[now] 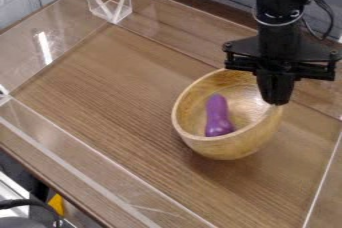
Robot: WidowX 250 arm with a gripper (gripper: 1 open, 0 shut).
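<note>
A wooden bowl (198, 142) sits on the wooden table (94, 92), holding a purple elongated object (218, 116), which looks like a toy eggplant. My black gripper (278, 90) hangs over the bowl's right rim, partly hiding it. Its fingertips point down beside that rim; whether they are open or shut is hard to make out.
A clear plastic object (111, 4) stands at the back left of the table. The rest of the left half of the table is clear. Cables lie off the table's edge at the lower left.
</note>
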